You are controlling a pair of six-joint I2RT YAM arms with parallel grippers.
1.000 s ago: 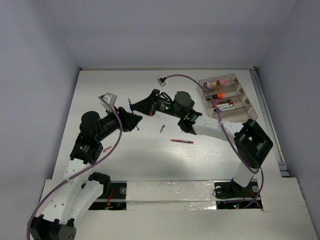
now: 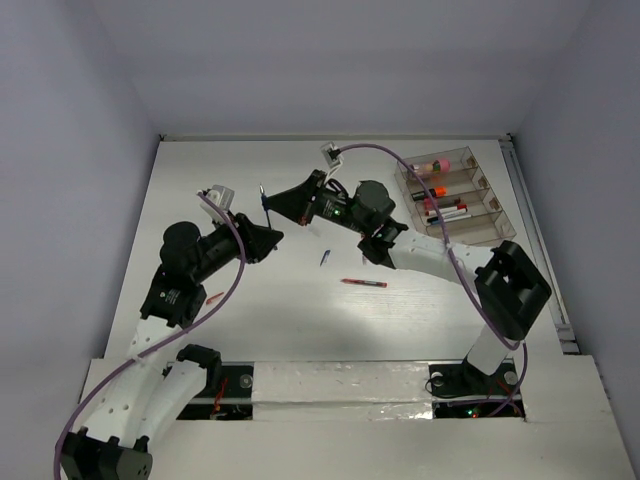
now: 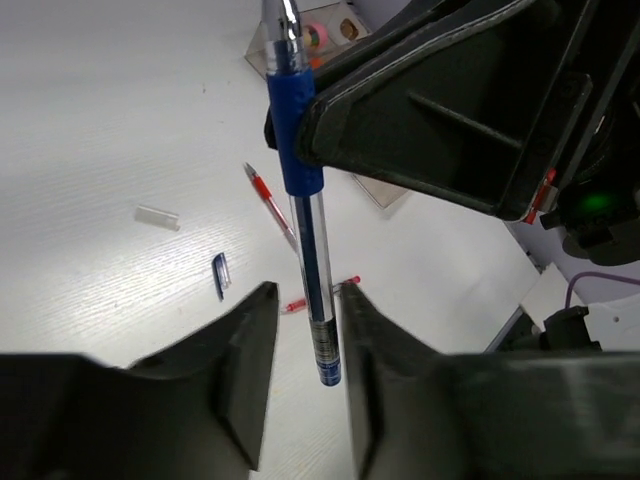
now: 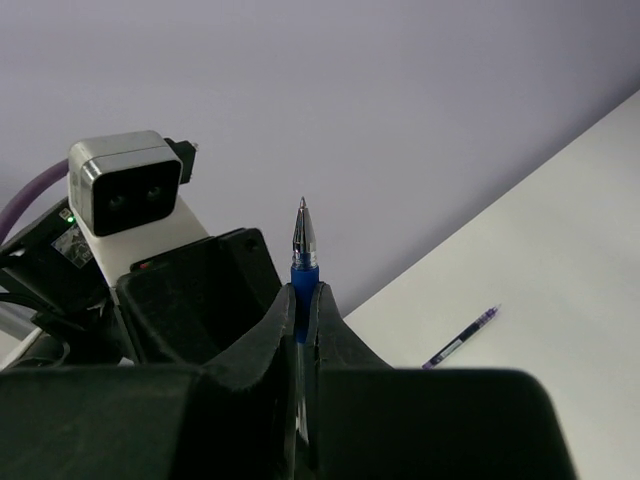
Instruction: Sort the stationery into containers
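Observation:
A blue pen with a clear barrel (image 3: 318,270) stands nearly upright in the air. My right gripper is shut on its blue grip, and the silver tip (image 4: 304,235) points up between the fingers. In the left wrist view, my left gripper is part open, its blurred fingers (image 3: 240,370) set apart on either side of the pen's lower end. Whether they touch the barrel cannot be told. From above, both grippers meet left of the table's middle. The clear divided container (image 2: 480,234) at the back right holds several pens and markers.
A red pen (image 2: 364,283) lies mid-table, with a small blue piece (image 2: 325,257) behind it. An orange item (image 2: 214,298) lies by the left arm. A purple pen (image 4: 462,337) and a clear piece (image 3: 157,217) also lie loose. Clear table spans the front middle.
My right gripper has shifted slightly right and back, and the pen now stands straighter in the top view. The left arm looks almost still.

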